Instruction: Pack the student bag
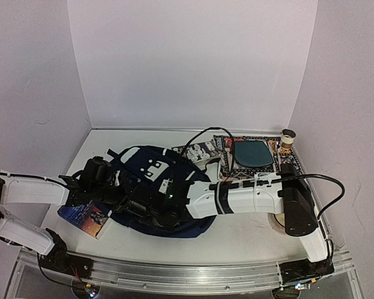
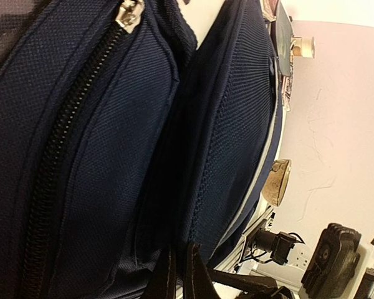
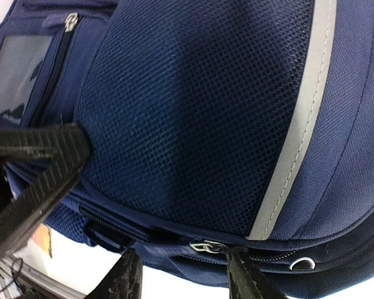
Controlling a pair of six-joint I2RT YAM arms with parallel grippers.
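Note:
A navy student bag (image 1: 174, 232) lies on the table beneath both arms, much of it hidden by them in the top view. My left gripper has its fingers close together on a fold of the bag's edge, beside a closed dark zipper (image 2: 62, 124). In the right wrist view, my right gripper is open over the bag's lower zipper seam. A metal zipper pull (image 3: 209, 247) sits near the right-hand finger (image 3: 242, 274), not gripped. The left gripper's dark body (image 3: 50, 152) reaches in from the left there.
A blue book (image 1: 84, 218) lies at the left front, partly under the left arm. At the back right are another book (image 1: 198, 151), a teal pouch (image 1: 254, 154) on a patterned mat, and a cup (image 1: 288, 138). Bare table shows at the front right.

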